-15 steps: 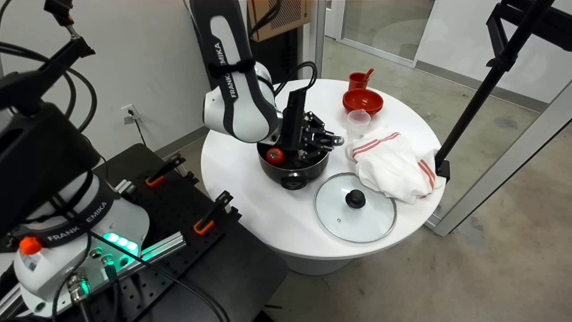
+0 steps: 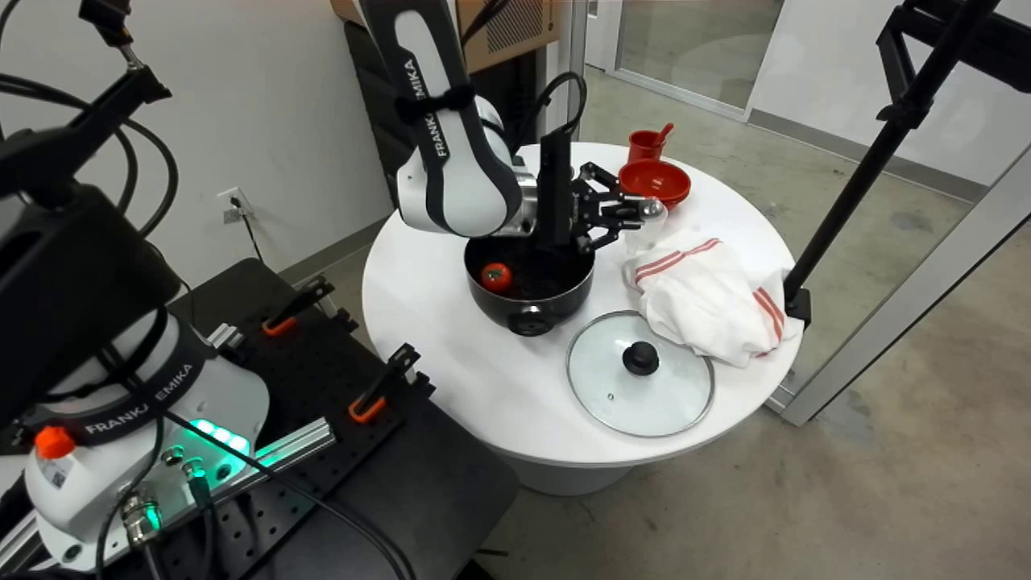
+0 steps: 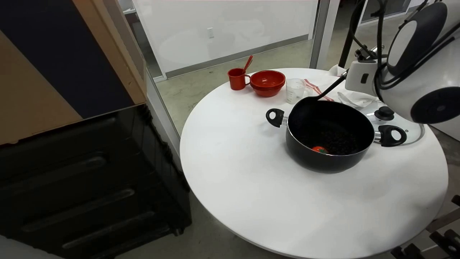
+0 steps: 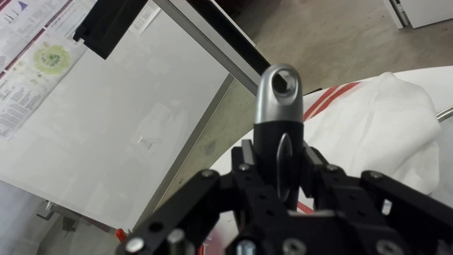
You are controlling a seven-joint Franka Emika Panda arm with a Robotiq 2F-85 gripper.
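Note:
My gripper is shut on the black handle of a ladle (image 4: 278,136), whose silver end with a hole points away from the fingers. In exterior view 1 the gripper (image 2: 626,214) is beyond the far right rim of the black pot (image 2: 528,308), with the silver handle end close to the red bowls. From exterior view 2, the ladle's dark shaft (image 3: 331,88) slants down to its head at the pot's (image 3: 330,163) far rim; whether the head touches the pot I cannot tell. A tomato (image 2: 495,277) lies inside the pot.
A glass lid (image 2: 619,391) and a white red-striped towel (image 2: 710,300) lie right of the pot. Red bowls (image 3: 267,82), a red mug (image 3: 237,79) and a clear measuring cup (image 3: 295,90) stand behind it. The table's left side (image 3: 233,142) is bare.
My gripper has risen and moved right and away from over the pot, carrying the ladle handle toward the red bowls. Pot, lid and towel stay where they were.

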